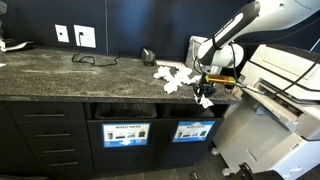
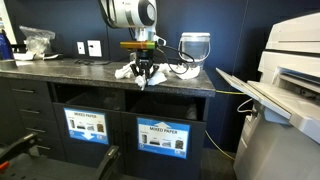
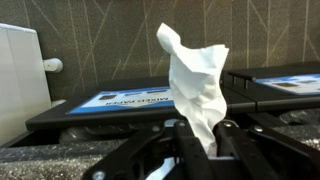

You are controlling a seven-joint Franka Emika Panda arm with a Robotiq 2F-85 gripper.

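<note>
A crumpled white paper is pinched in my gripper, which is shut on it. In the first exterior view this held paper hangs at the counter's front edge, above the right-hand bin opening. Other crumpled white papers lie on the dark counter, left of the gripper. Below the counter, two bins carry blue and white labels; the right bin label reads "mixed paper", and so does the left bin label.
A clear tub with a white lid stands on the counter behind the arm. Glasses or a dark cable lie farther left. At the right, a large white machine stands close to the counter's end.
</note>
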